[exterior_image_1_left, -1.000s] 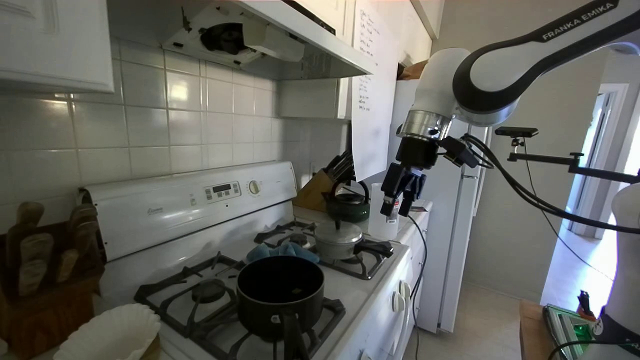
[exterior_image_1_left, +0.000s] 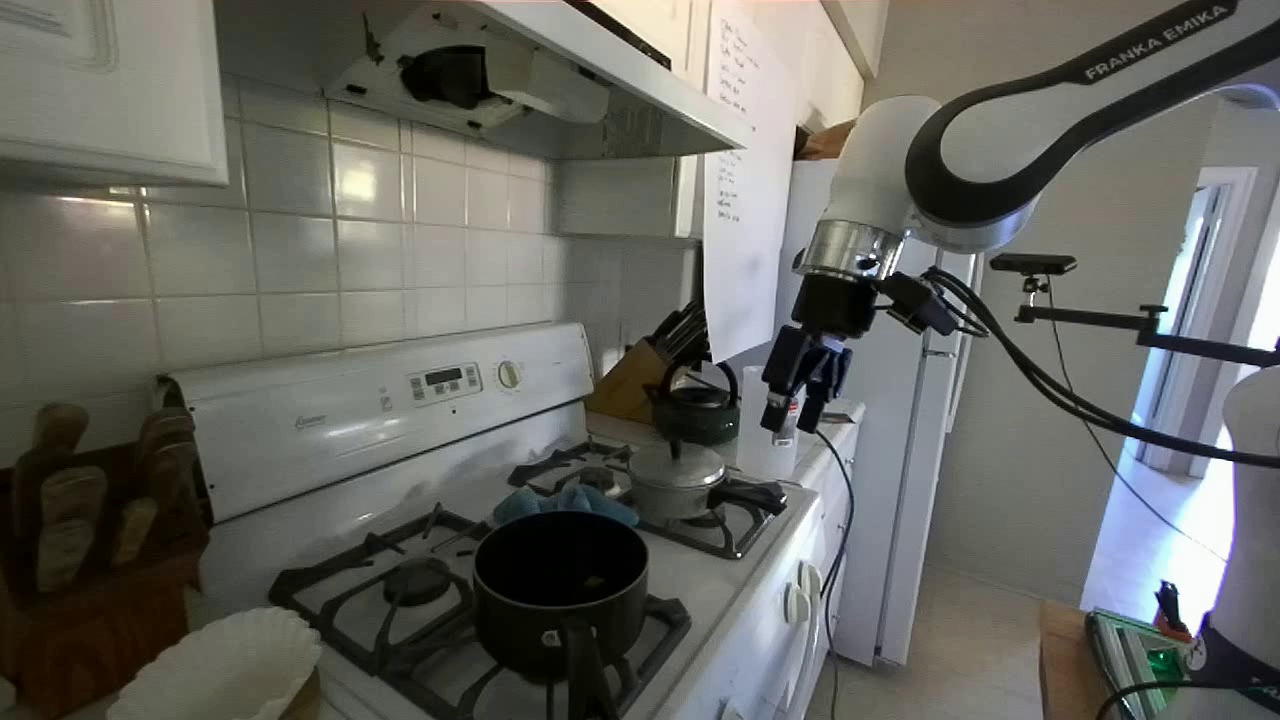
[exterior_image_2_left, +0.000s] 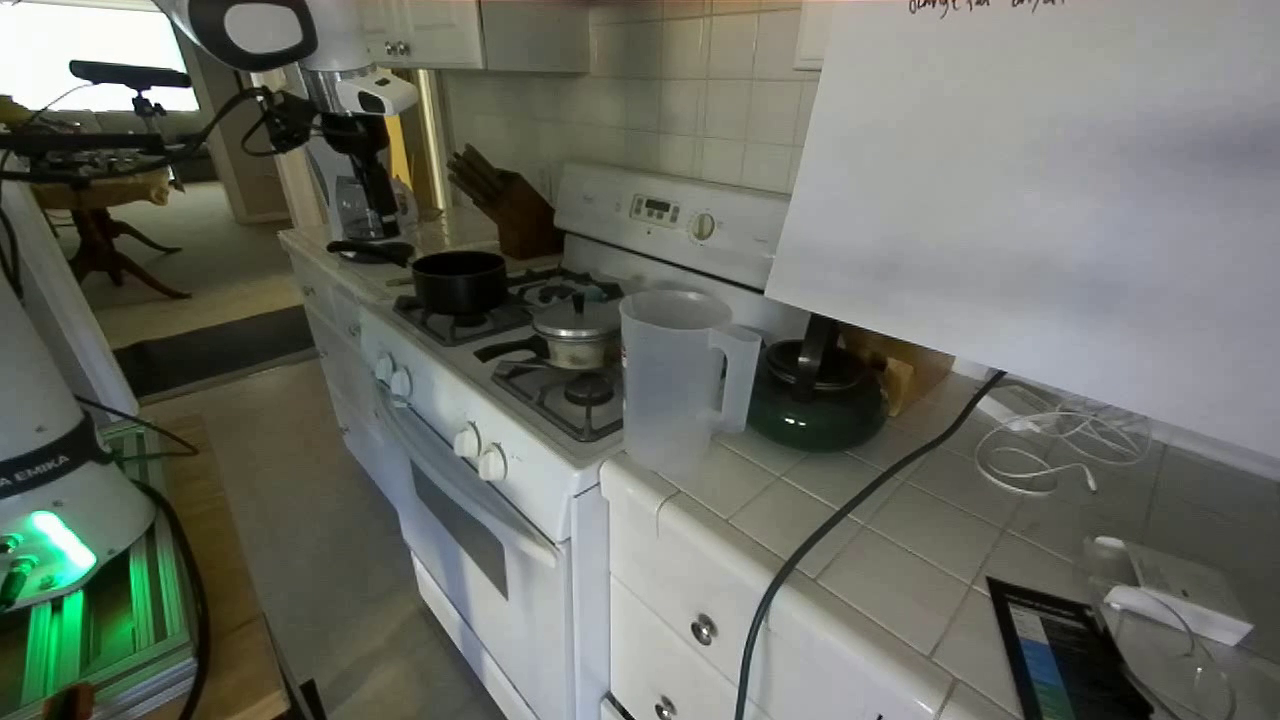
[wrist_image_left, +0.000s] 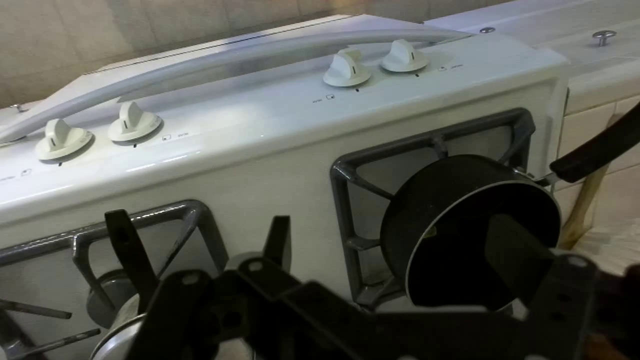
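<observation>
Above the stove's front edge my gripper (exterior_image_1_left: 792, 415) hangs pointing down, its fingers spread apart with nothing between them. In the wrist view, one finger (wrist_image_left: 279, 243) shows near the middle; the opposite one overlaps the black pot (wrist_image_left: 432, 186). That pot stands upright and uncovered on a front burner, with a small light speck inside. Farther along the stove sits a lidded grey pot (exterior_image_1_left: 674, 486), also on a burner. Only part of its lid and its dark handle (wrist_image_left: 129, 252) show in the wrist view. The gripper is well above both pots, touching neither.
A blue cloth (exterior_image_1_left: 564, 504) lies between the pots. A clear pitcher (exterior_image_2_left: 672, 384) and a green kettle (exterior_image_2_left: 816, 414) stand on the counter beside the stove. The range hood (exterior_image_1_left: 564, 84) juts out overhead. White knobs (wrist_image_left: 348, 69) line the stove front.
</observation>
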